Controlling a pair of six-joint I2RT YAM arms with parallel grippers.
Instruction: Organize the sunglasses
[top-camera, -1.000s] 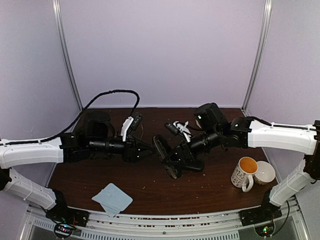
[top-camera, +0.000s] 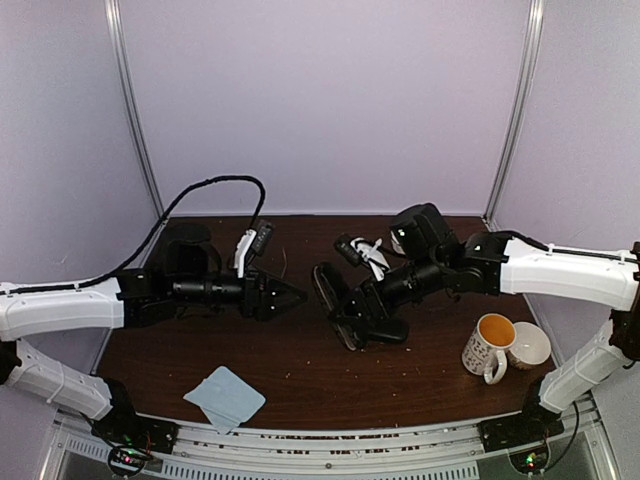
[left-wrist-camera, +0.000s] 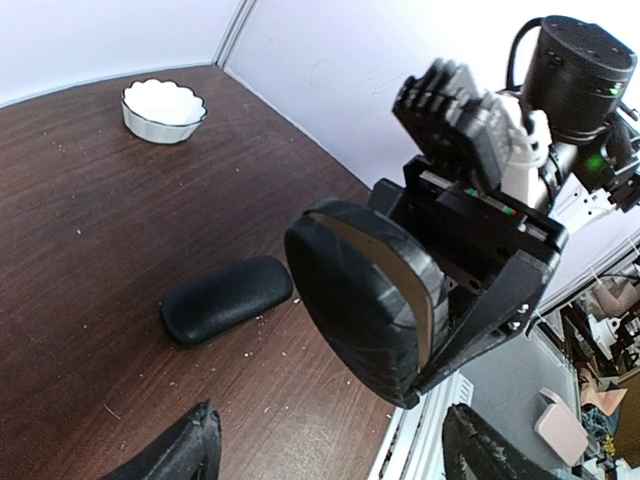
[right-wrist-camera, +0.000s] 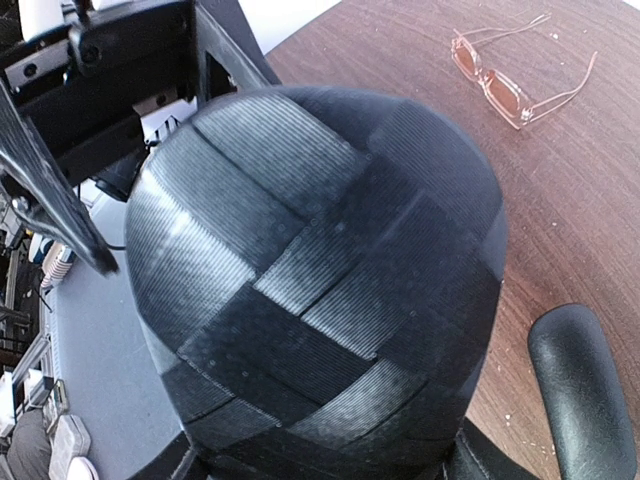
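A black woven-pattern case (left-wrist-camera: 355, 290) with a tan seam along its edge is held above the table. My right gripper (top-camera: 352, 308) is around it, fingers on either side; in the right wrist view the case (right-wrist-camera: 320, 270) hides much of the space ahead. To its left my left gripper (top-camera: 298, 297) stands open and empty, apart from the case. A second, smooth black case (left-wrist-camera: 228, 298) lies on the table under the right gripper. Pink-framed sunglasses (right-wrist-camera: 492, 82) rest on the table with temples unfolded; the left arm covers them in the top view.
A patterned mug (top-camera: 486, 350) and a white bowl (top-camera: 530, 345) occupy the right side of the table. Near the front left lies a light blue cloth (top-camera: 225, 398). Bare wood (top-camera: 310, 385) shows at the front middle.
My left gripper drew back a little from the held case. The held case has shifted slightly right. Objects on the table have stayed put.
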